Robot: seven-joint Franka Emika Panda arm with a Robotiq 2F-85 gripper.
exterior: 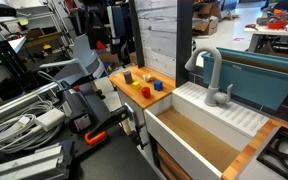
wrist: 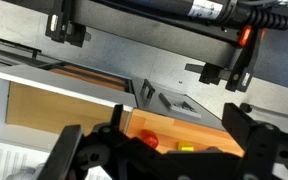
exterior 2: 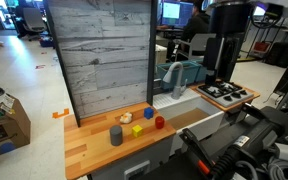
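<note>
My gripper shows along the bottom of the wrist view, its fingers wide apart and nothing between them. In exterior view 2 the gripper [exterior 2: 219, 74] hangs high at the right, clear of everything on the counter. A red piece [exterior 2: 159, 122], a yellow block [exterior 2: 137, 130], a blue block [exterior 2: 149, 113] and a grey cylinder [exterior 2: 116, 135] stand on the wooden counter [exterior 2: 89, 151]. A white sink [exterior: 180, 149] stands in front of the faucet, its visible floor bare. From the wrist, the red piece [wrist: 149, 138] and yellow block [wrist: 187, 147] lie at the lower edge, partly covered by my gripper.
A grey faucet [exterior: 216, 75] rises behind the sink, beside a white ribbed drainboard [exterior: 229, 115]. The stove [exterior: 281, 153] sits at the right. A grey plank wall [exterior 2: 124, 66] stands behind the blocks. Cables [exterior 2: 284, 165] lie around the arm's base.
</note>
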